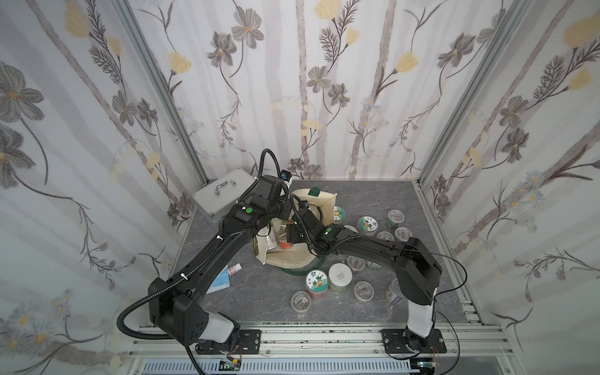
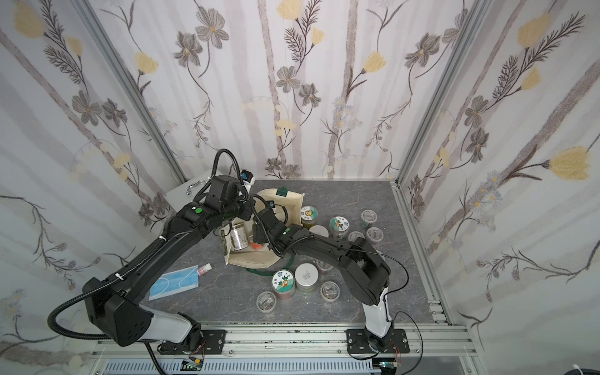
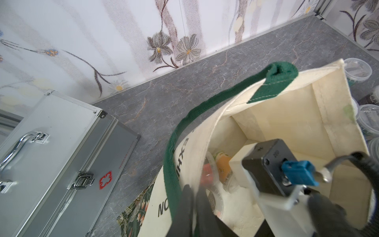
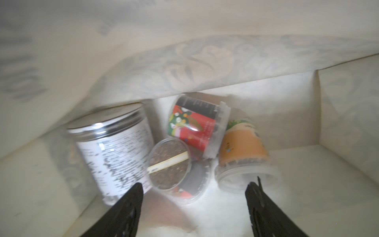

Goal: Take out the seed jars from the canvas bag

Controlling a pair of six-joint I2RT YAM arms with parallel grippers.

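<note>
The canvas bag (image 3: 325, 98) stands in the middle of the table. My left gripper is shut at the bag's back-left rim and green strap, apparently pinching the cloth edge. My right gripper is part open inside the bag, above the jars, with nothing held between its fingers. In the right wrist view lie a tall labelled jar (image 4: 114, 158), a red-labelled jar (image 4: 193, 126), a small brown seed jar (image 4: 169, 165) and an orange-labelled jar (image 4: 242, 150).
Several jars (image 1: 340, 275) stand on the table right of and in front of the bag. A metal case (image 3: 59, 150) is at the back left. A blue mask (image 2: 175, 281) and a small bottle (image 2: 204, 268) lie at the front left.
</note>
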